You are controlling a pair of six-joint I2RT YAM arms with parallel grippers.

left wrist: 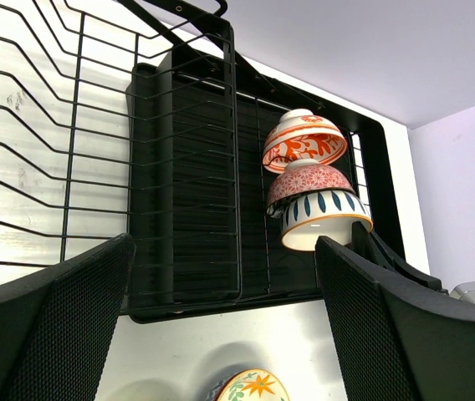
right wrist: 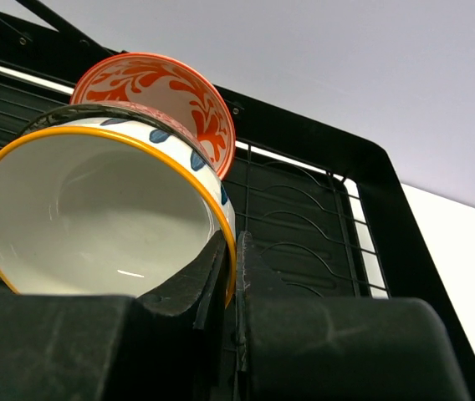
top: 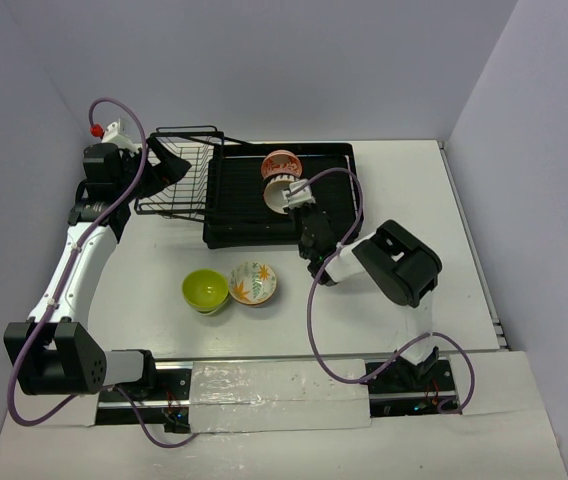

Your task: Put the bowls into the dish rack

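Note:
The black dish rack (top: 234, 228) holds bowls on their sides: an orange-patterned bowl (right wrist: 196, 100) at the back, a pink patterned bowl (left wrist: 309, 180), and in front a white bowl (right wrist: 95, 209) with blue leaves and a yellow rim. My right gripper is shut on that white bowl's rim. My left gripper stands open at the rack's left side, nothing between its fingers. On the counter before the rack lie a green bowl (top: 205, 288) and a leaf-patterned bowl (top: 253, 282).
A wire shelf (top: 174, 160) adjoins the rack's left side. The counter (top: 414, 190) is clear to the right of the rack. Grey walls stand behind and at the sides.

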